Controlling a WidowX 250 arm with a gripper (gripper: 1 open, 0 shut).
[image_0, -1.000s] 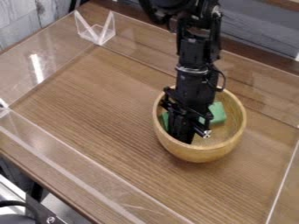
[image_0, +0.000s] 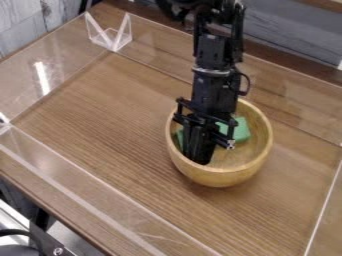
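Observation:
A tan round bowl (image_0: 230, 172) stands on the wooden table at centre right, with a green object (image_0: 239, 128) inside toward its back. The black arm comes down from the top, and my gripper (image_0: 201, 150) reaches into the front left of the bowl, hiding part of what is in it. The fingers are dark and crowded together; I see nothing clearly held between them.
A clear plastic container (image_0: 110, 30) stands at the back left. The left and front of the wooden table (image_0: 94, 140) are mostly clear. A dark cable lies at the bottom left corner.
The arm has shifted slightly to the left, and the bowl has moved slightly left with it. No grasp or release is visible.

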